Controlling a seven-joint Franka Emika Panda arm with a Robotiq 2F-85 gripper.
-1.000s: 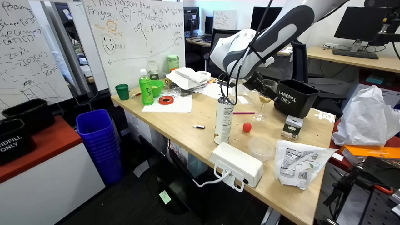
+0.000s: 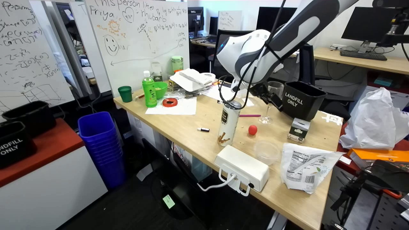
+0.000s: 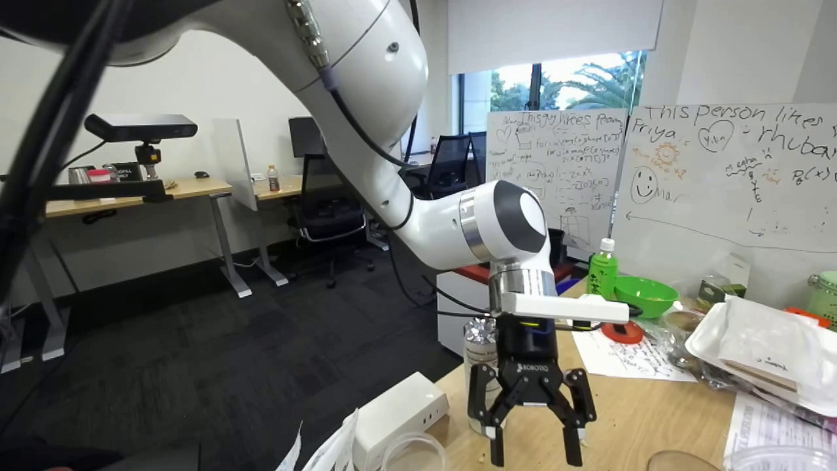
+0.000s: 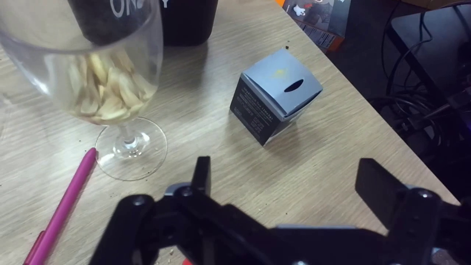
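In the wrist view my gripper is open, its two dark fingers wide apart with only bare table between them. A small box, pale on top and dark on its sides, lies beyond the fingertips. Left of it stands a wine glass partly filled with pale, sliver-like pieces. Exterior view 2 also shows the gripper pointing down, open and empty. From exterior view 1, it hangs over the table near the glass and left of the black bin.
Beside the glass's foot lies a pink pen. A red ball, a tall can, a clear bowl, a white pouch and a white power box occupy the near side. Bare table surrounds the box.
The arm has shifted slightly, and the gripper sits a bit lower and further toward the near side. The tall can appears turned, showing a different side. Other table objects look unmoved.
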